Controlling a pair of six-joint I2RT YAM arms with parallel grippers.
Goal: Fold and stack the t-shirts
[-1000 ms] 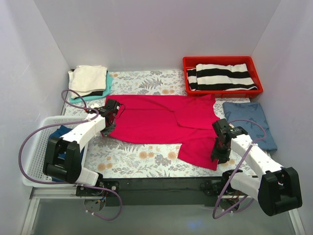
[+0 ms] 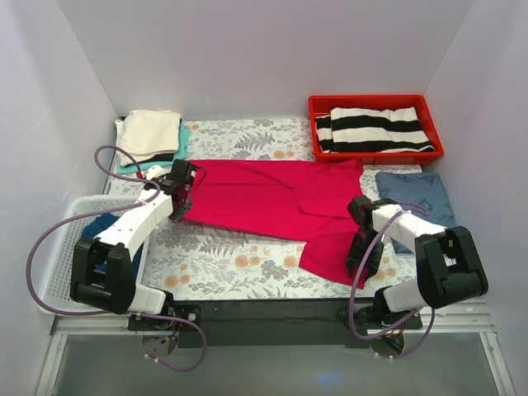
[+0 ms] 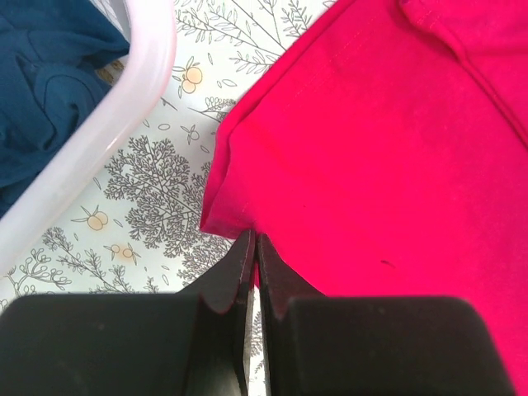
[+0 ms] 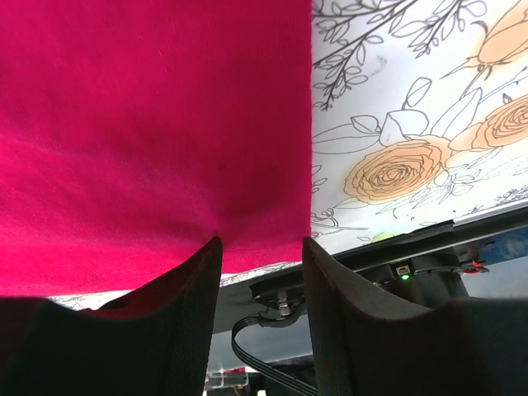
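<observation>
A red t-shirt [image 2: 256,202] is spread over the middle of the table, with one part [image 2: 326,256] reaching toward the front right. At its left front corner, my left gripper is shut on the shirt's edge; cloth runs right up to the fingertips in the left wrist view. Over the front right corner of the shirt, my right gripper stands open, its fingers spread to either side of the hem's end. Cloth reaches between those fingers. From above, both arms partly cover these corners.
A red bin [image 2: 375,157] with a striped garment [image 2: 375,130] stands back right. Folded blue cloth [image 2: 421,198] lies on the right, a folded stack [image 2: 150,136] back left. The white basket [image 2: 62,272] with dark blue cloth borders the left arm. Patterned table shows in front.
My right arm has swung left and toward the front edge, onto the shirt's corner. The left gripper has shifted slightly left, and the shirt's front edge now runs straighter.
</observation>
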